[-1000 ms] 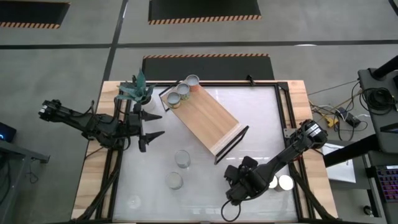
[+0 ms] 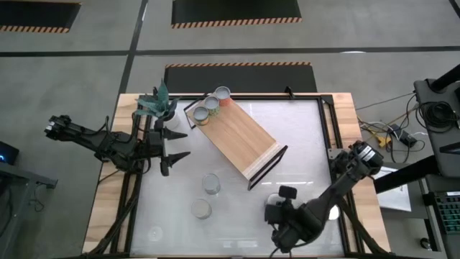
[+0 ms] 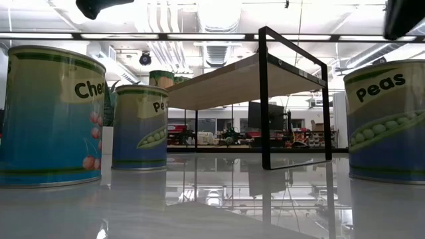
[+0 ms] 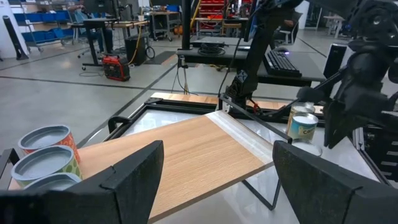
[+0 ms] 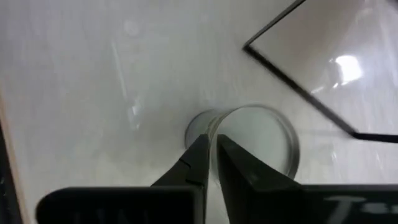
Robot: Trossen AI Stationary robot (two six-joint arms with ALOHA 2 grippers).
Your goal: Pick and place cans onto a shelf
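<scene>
The wooden shelf bears three cans at its far left end: the near can, the middle can and the far orange can. On the white table stand a Peas can and a Cherries can left of centre. At the right, my right gripper's fingers are pressed together with nothing between them; its tips hang over the rim of an upright can. Beside the shelf's left end, my left gripper stands open and empty.
The shelf's black wire leg borders its right end. A potted plant sits at the back left corner by the left arm. Another can is partly hidden beside the right arm. The table's front middle is clear.
My right gripper has risen and is now shut above a can, with its fingers empty. The right arm has shifted slightly. The left arm and shelf cans are unmoved.
</scene>
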